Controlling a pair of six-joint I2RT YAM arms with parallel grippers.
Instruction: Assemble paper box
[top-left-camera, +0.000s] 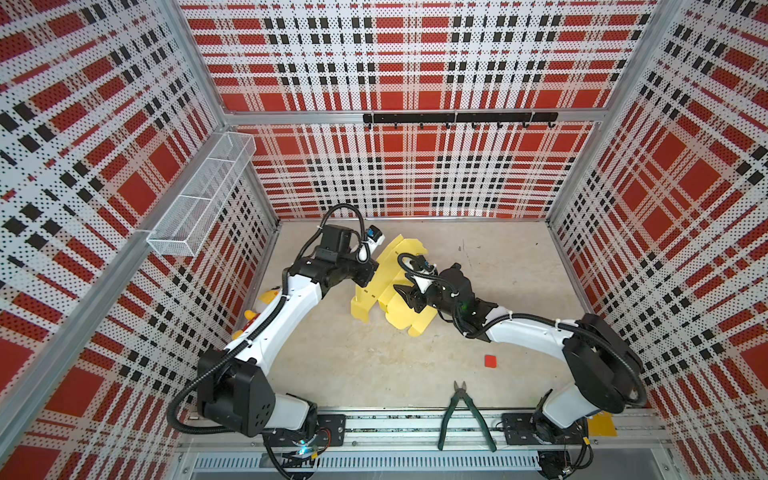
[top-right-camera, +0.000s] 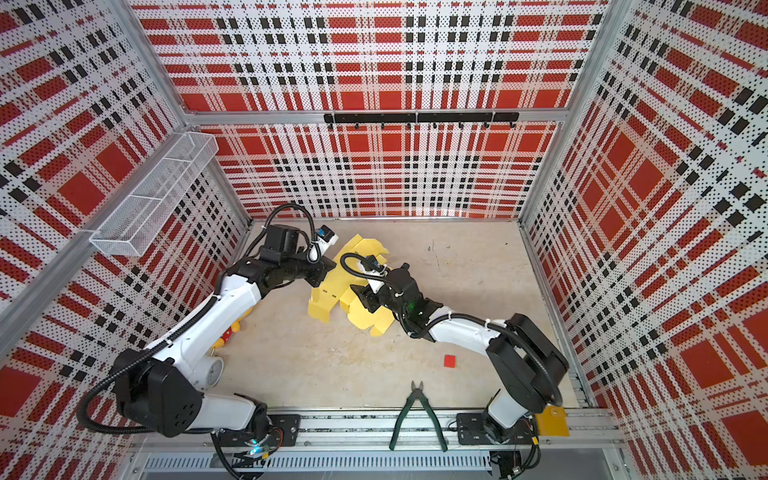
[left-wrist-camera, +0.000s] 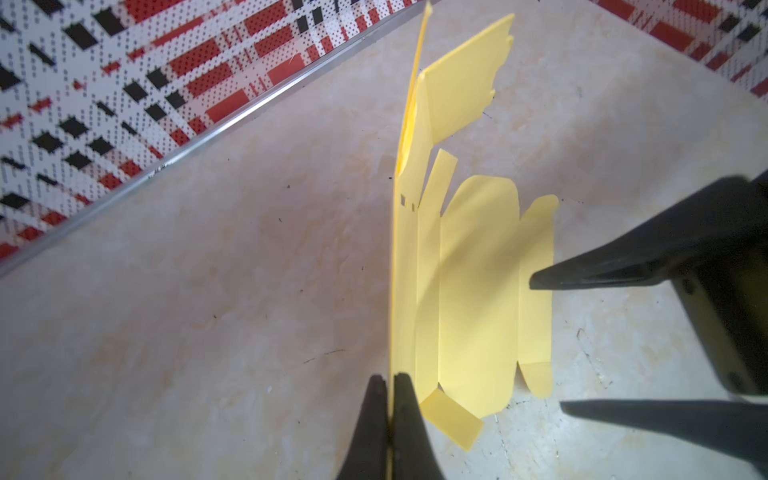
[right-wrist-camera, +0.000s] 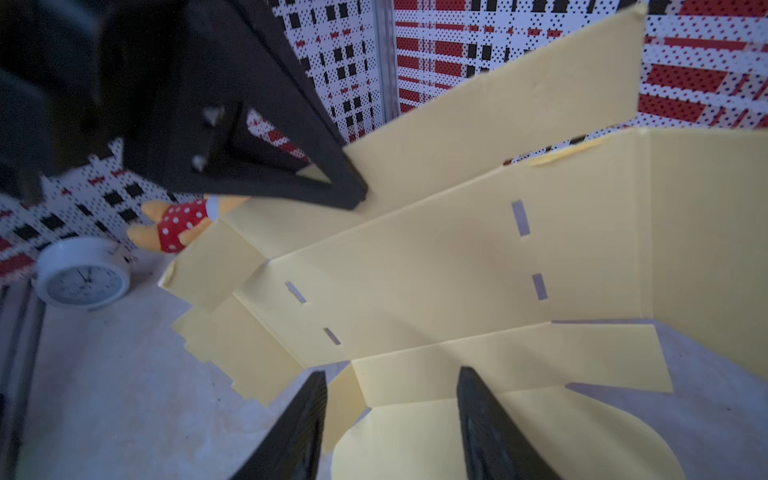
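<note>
The yellow paper box (left-wrist-camera: 480, 288) is partly folded. Its slotted panel (right-wrist-camera: 416, 272) is tilted up, while a rounded panel lies lower on the right wrist's side. My left gripper is shut on the raised panel's edge, which runs between its fingertips. From above, that gripper (top-left-camera: 373, 277) is at the paper's left side. My right gripper stands open with nothing between its fingers, facing the slotted panel and a narrow strip below it. Seen from the top, the right arm hides part of the lower panels.
Pliers (top-left-camera: 464, 416) lie at the front edge and a red square (top-left-camera: 490, 361) sits at front right. A white clock (right-wrist-camera: 83, 272) and a red dotted toy (right-wrist-camera: 184, 225) are on the left side. The table's back right is clear.
</note>
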